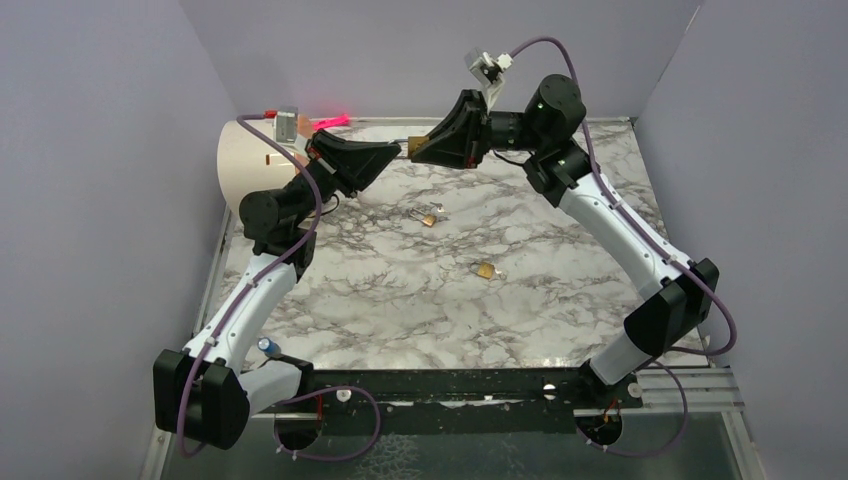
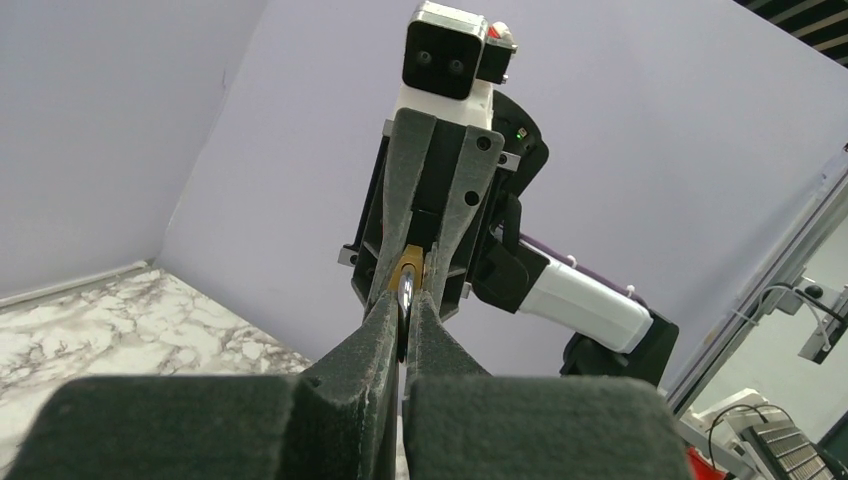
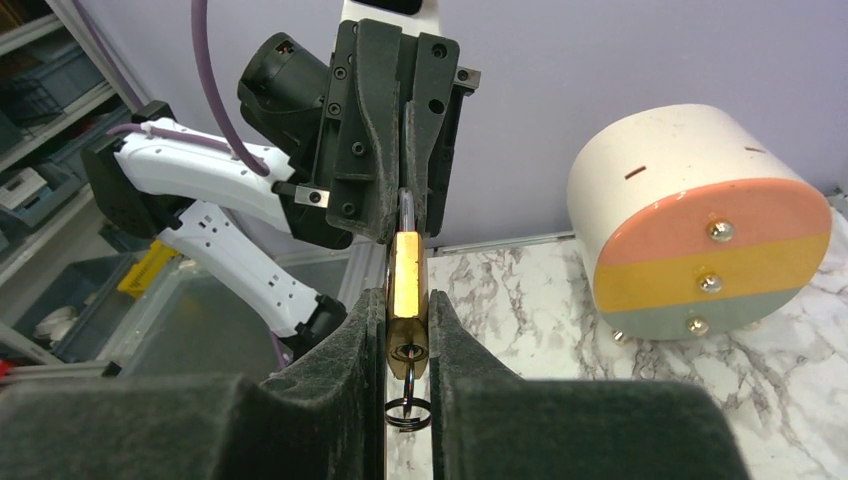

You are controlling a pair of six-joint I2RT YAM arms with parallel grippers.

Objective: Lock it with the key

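A brass padlock (image 1: 418,147) hangs in the air between my two grippers. My left gripper is shut on its metal shackle (image 2: 405,283), which stands out between the fingertips. In the right wrist view the brass body (image 3: 407,285) points toward the camera, keyhole end down. A key with a wire ring (image 3: 408,414) stands at the keyhole, between the fingers of my right gripper. That gripper is part open, with one finger close along each side of the body. Contact between those fingers and the brass cannot be made out.
Two more padlocks (image 1: 428,218) lie on the marble table. A white drum (image 1: 243,170) with a striped face and metal knobs stands at the back left. Most of the table is clear.
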